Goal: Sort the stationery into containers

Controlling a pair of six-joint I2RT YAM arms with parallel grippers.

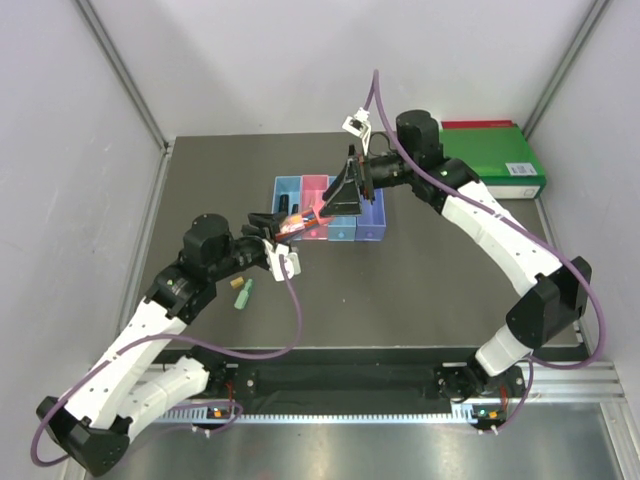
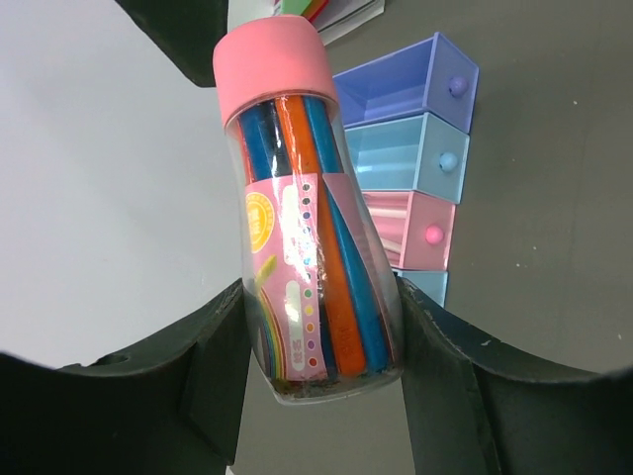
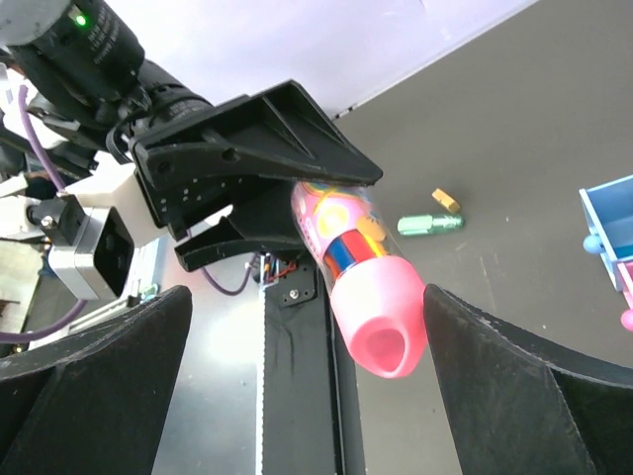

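A clear tube of coloured pencils (image 2: 316, 237) with a pink cap is clamped near its base, my left gripper shut on it. It is held in the air above the tray of drawers (image 1: 315, 231), cap pointing toward the right arm. In the right wrist view the pink cap (image 3: 386, 317) lies ahead of my right gripper, whose fingers stand wide apart and empty. The tray's compartments are blue, pink, blue and purple; dark items (image 1: 284, 203) lie in the left blue one.
On the table at left are a small green bottle-like item (image 1: 243, 294) and a tan block (image 1: 237, 282). A green box (image 1: 495, 158) stands at the back right. The front middle of the table is clear.
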